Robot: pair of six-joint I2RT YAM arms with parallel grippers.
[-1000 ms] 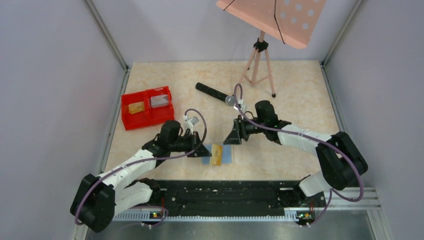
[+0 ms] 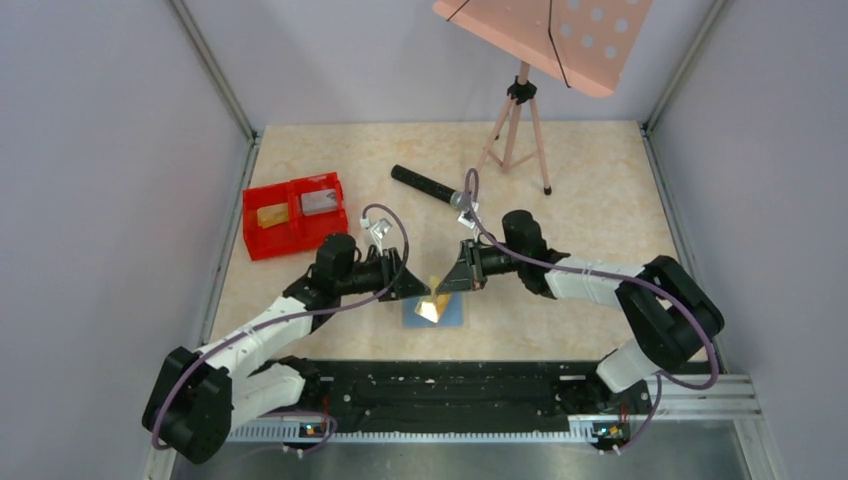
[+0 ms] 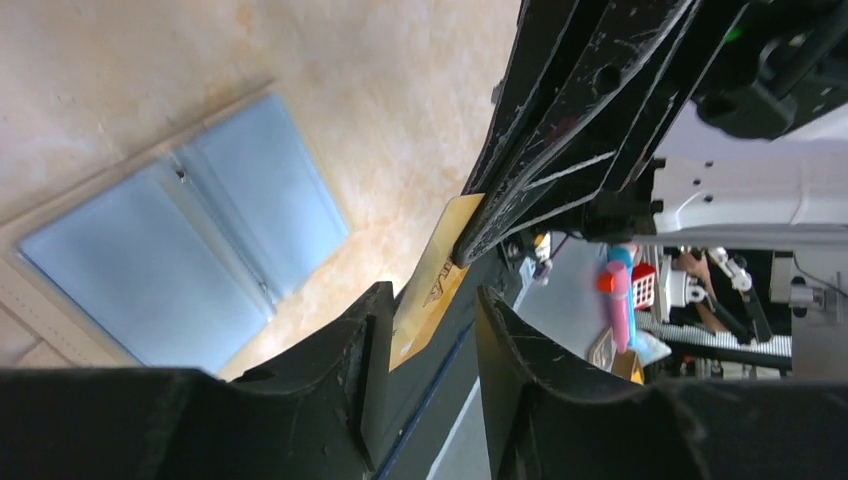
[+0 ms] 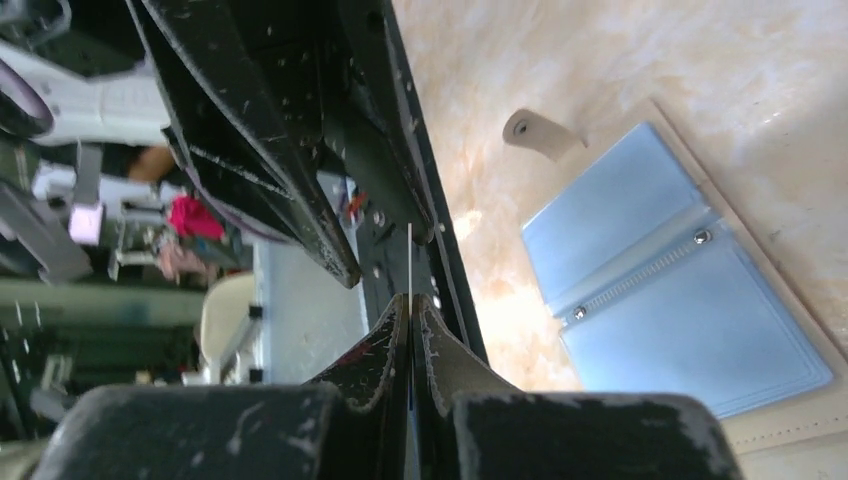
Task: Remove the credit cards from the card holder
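Note:
A gold card (image 3: 440,265) is up off the table, pinched at one end by my right gripper, which is shut on it. Seen edge-on in the right wrist view, the card (image 4: 409,255) is a thin line rising from the closed fingers. My left gripper stands part open, its two fingers on either side of the card's other end. Below, the pale blue card holder (image 2: 455,315) lies flat and unfolded. In the left wrist view its two blue panels (image 3: 265,180) show no card on them.
A red two-compartment box (image 2: 262,240) at the left holds a yellowish card and a whitish one. Behind the arms lie a black cylinder (image 2: 425,184) and a tripod (image 2: 516,120). The table's front edge is close to the holder.
The left gripper held the gold card over the holder a second ago; the right gripper came in from the right and took it. The left gripper's fingers have opened.

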